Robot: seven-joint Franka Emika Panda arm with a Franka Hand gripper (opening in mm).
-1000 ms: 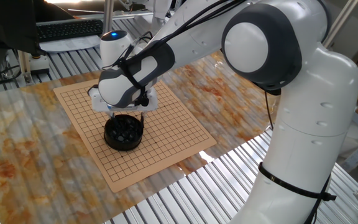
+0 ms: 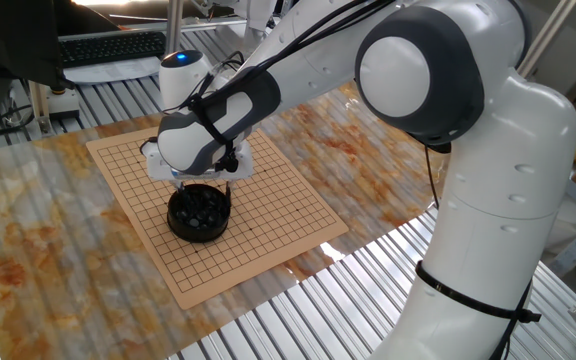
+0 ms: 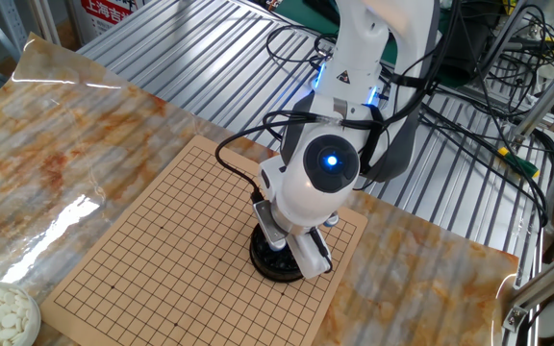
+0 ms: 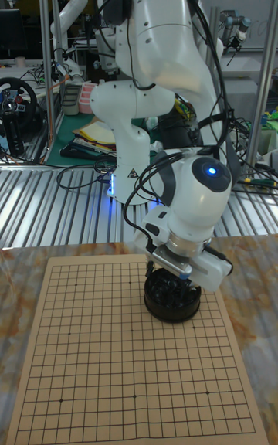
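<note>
A round black bowl (image 2: 199, 231) of dark glossy pieces stands on the tan grid board (image 2: 268, 235). My gripper (image 2: 206, 190) points down at the bowl's back rim, its two fingers (image 2: 230, 192) set wide apart, so it is open. Nothing shows held between them. How deep the fingertips reach, and which side of the rim each is on, I cannot tell. From exterior view 2 the hand covers part of the bowl (image 3: 275, 273) and hides the fingers. Exterior view 3 shows the hand over the right side of the bowl (image 4: 170, 310).
A white bowl of pale pieces (image 3: 3, 317) sits at the near left in exterior view 2. Most of the board is bare. The marbled tabletop (image 2: 43, 250) around it is clear except for the white bowl, and slatted metal (image 3: 190, 62) lies beyond its edge.
Over the last second my hand has sunk very slightly at the bowl. The bowl and board have stayed in place.
</note>
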